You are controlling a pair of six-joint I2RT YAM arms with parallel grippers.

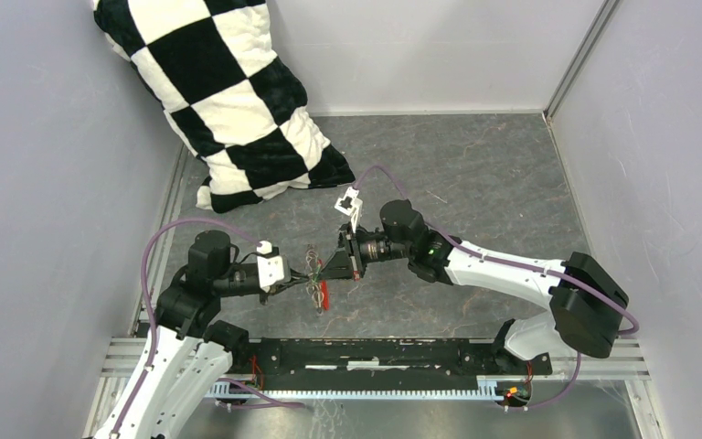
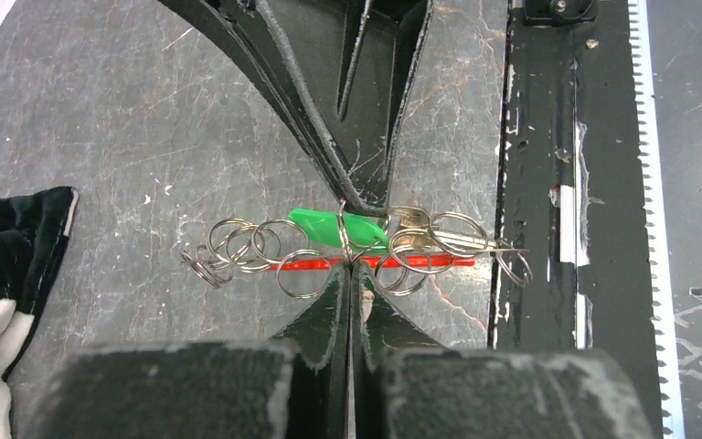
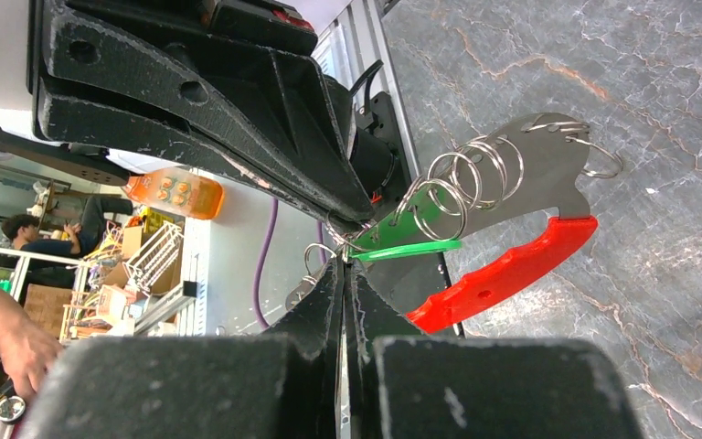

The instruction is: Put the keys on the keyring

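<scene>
Tip to tip, my two grippers stand above the floor around a tangle of thin metal split rings (image 2: 279,242). My left gripper is shut on one upright ring (image 2: 341,229) at its fingertips. My right gripper is also shut, its tips against a green piece (image 3: 411,250); what is pinched there is hard to tell. Beside those tips in the left wrist view is a brassy key head (image 2: 409,217) with silver shafts (image 2: 462,240). A grey blade (image 3: 530,178) with a red handle (image 3: 512,274) carries several rings; this piece hangs among the others.
A black-and-white checkered cushion (image 1: 228,101) leans at the back left. Bare grey floor (image 1: 475,165) lies open behind and to the right. A black rail (image 1: 375,361) with a toothed white strip runs along the front edge.
</scene>
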